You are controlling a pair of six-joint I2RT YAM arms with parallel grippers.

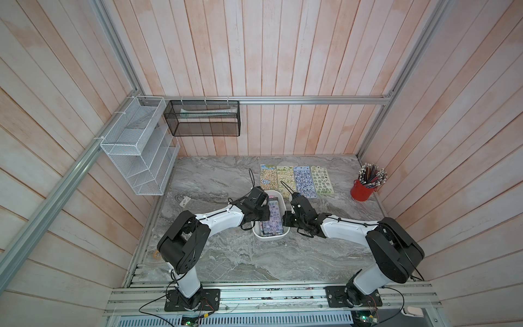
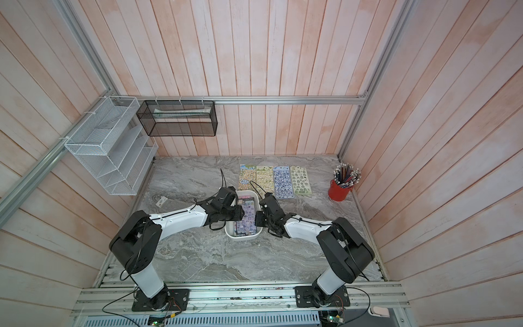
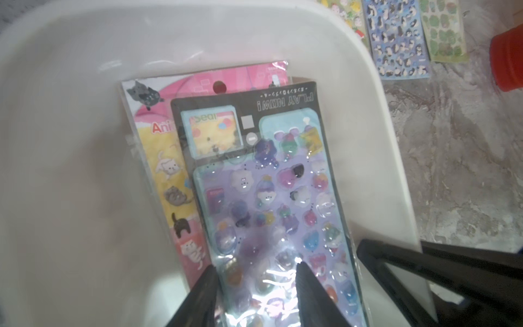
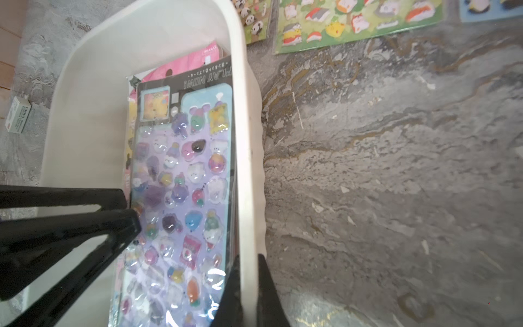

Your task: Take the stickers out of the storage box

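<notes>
A white storage box [image 3: 98, 141] holds stacked sticker sheets. On top lies a black-edged purple sheet [image 3: 261, 185] with puffy stickers; a pink and yellow animal sheet [image 3: 163, 158] shows beneath it. My left gripper is part open over the lower part of the purple sheet, its fingers [image 3: 313, 299] apart; whether they touch the sheet cannot be told. In the right wrist view, the left gripper's fingers [image 4: 122, 220] reach in over the box. My right gripper is shut on the box's right rim, one finger on each side of that wall.
Several sticker sheets [image 1: 294, 181] lie in a row behind the box. A red bucket [image 1: 360, 190] of pens stands at the right. A wire basket [image 1: 201, 118] hangs on the back rail, beside white racks [image 1: 140, 147]. The front of the table [image 1: 283, 261] is clear.
</notes>
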